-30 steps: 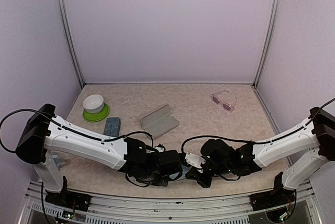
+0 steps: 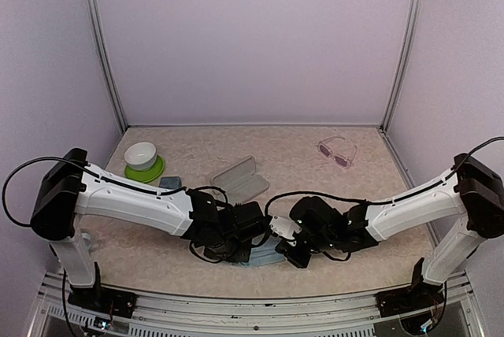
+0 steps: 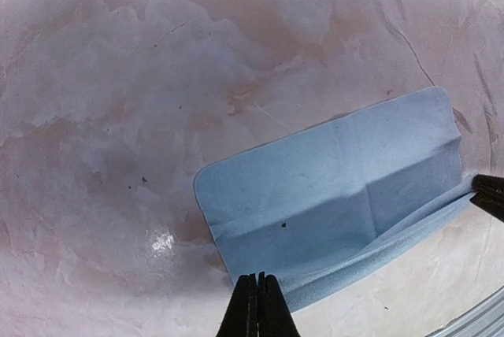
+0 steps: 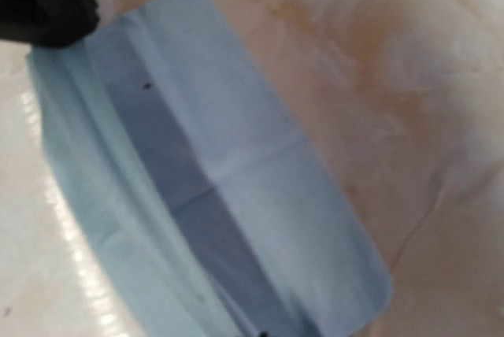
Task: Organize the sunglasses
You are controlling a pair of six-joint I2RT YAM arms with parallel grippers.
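Observation:
Sunglasses with pale pink frames and dark lenses (image 2: 340,160) lie at the back right of the table in the top view. An open light grey case (image 2: 246,187) rests near the middle. A blue cloth (image 3: 339,164) is spread at the front, partly hidden by my arms from above. Its front edge is raised and bent over in a long fold. My left gripper is shut on one end of that edge. At the other end my right gripper is shut on a bunched corner; in the right wrist view its tips barely show.
A white bowl (image 2: 140,153) on a green plate (image 2: 154,172) stands at the back left. A blue-grey item (image 2: 170,183) is partly covered by my left arm. Free table lies between the case and the sunglasses.
Both grippers have moved slightly back from the table's front edge and a little left. More of the blue cloth shows between them, while my left arm covers more of the blue-grey item.

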